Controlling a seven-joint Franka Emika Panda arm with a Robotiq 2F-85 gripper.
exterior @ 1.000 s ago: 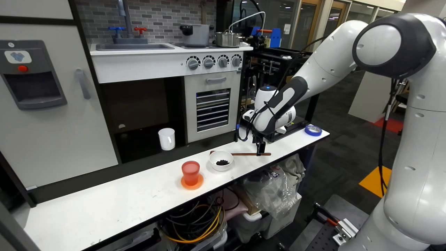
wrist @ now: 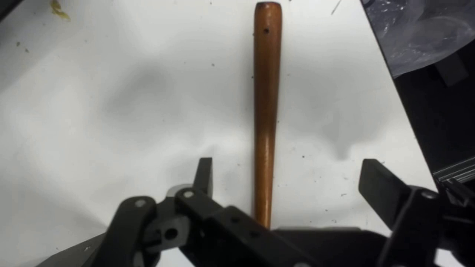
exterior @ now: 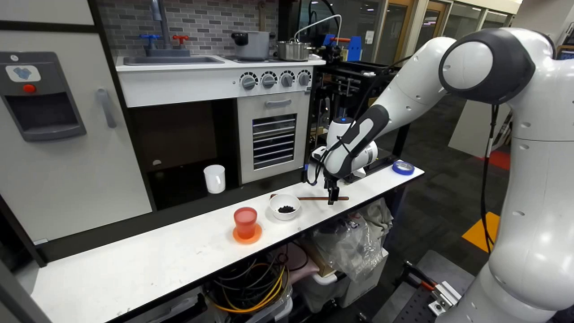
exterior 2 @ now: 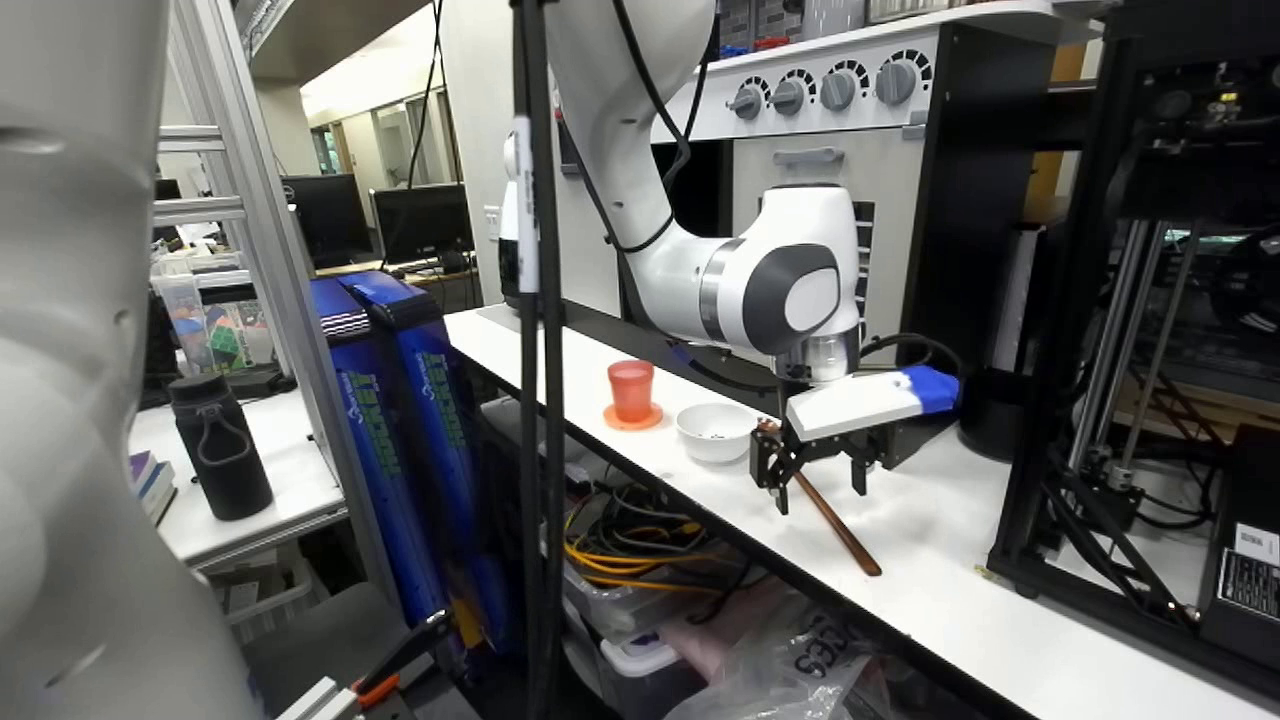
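A brown wooden stick [wrist: 265, 111] lies flat on the white counter [exterior: 177, 253], its far part passing behind the white bowl [exterior: 285, 214]. Dark bits rest inside that bowl. Over the stick, my gripper is open and empty; in the wrist view the shaft runs through the space between its spread fingers, closer to the left one. Exterior view 2 shows the gripper [exterior 2: 821, 482] low above the stick [exterior 2: 836, 522], beside the bowl [exterior 2: 716, 434]. A translucent red cup [exterior: 245, 221] stands upright on an orange coaster [exterior: 248, 237] left of the bowl.
A white mug [exterior: 215, 179] sits at the opening under the toy sink. Blue tape [exterior: 403, 167] lies at the counter's right end. Close on the gripper's right in the wrist view is the counter's front edge. The counter's left stretch is clear.
The arm has shifted slightly left, and the gripper is a little lower and nearer the bowl along the stick. The stick, bowl and cup have stayed put.
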